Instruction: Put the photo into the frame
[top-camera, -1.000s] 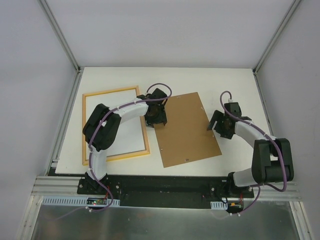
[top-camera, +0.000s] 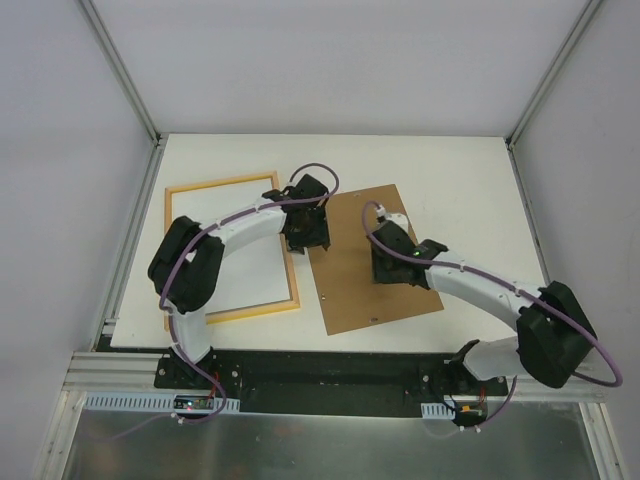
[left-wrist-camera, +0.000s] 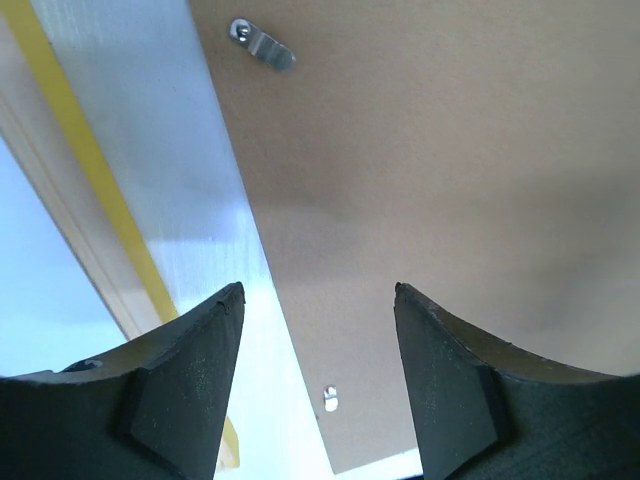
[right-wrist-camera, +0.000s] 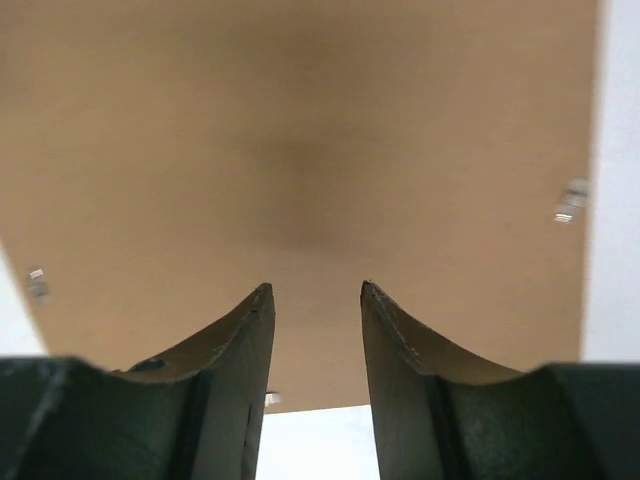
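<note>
A brown rectangular backing board (top-camera: 360, 300) with small metal clips lies on the white table; a clip (left-wrist-camera: 262, 45) shows near its edge in the left wrist view. Left of it lies the wooden frame (top-camera: 240, 312) around a white sheet (top-camera: 240, 280). My left gripper is open, empty, over the board's left edge. My right gripper hangs over the board's right part, part open with nothing between its fingertips.
The white table (top-camera: 400, 155) is clear behind the board and to its right. Walls with metal rails bound both sides.
My right arm has moved left from the board's right edge to over the board, and its fingers look closer together. The left arm has shifted slightly.
</note>
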